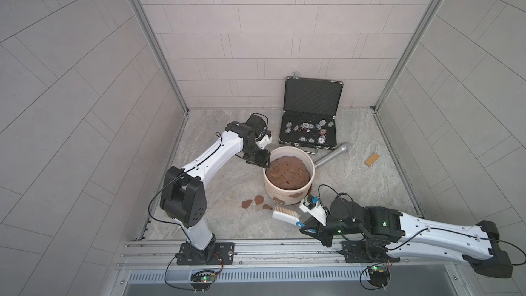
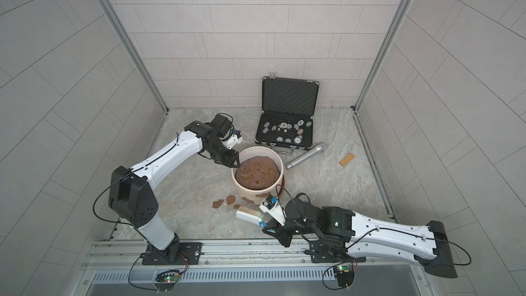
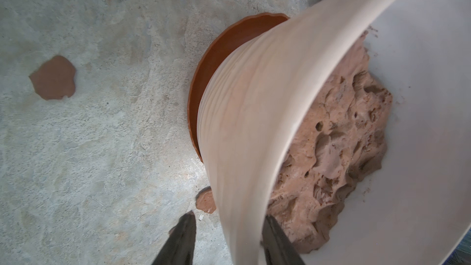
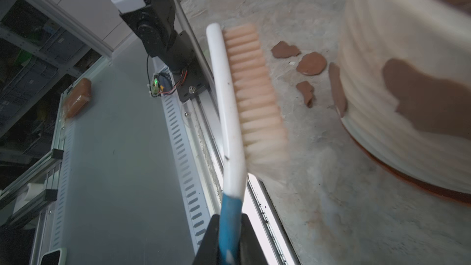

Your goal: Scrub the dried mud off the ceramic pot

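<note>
The cream ceramic pot stands upright, filled with brown soil. Brown mud patches cling to its outer wall on the side facing the right wrist camera. At the pot's left rim is my left gripper, its fingers part open. The pot wall runs between its fingers, with a gap visible on the outer side. My right gripper is shut on the blue part of the handle of a white brush. The brush is held in front of the pot, bristles turned toward it but apart from the wall.
Flat mud flakes lie on the floor left of the pot. Under the pot is a brown saucer. An open black case stands behind, with a grey metallic tool and an orange block to the right.
</note>
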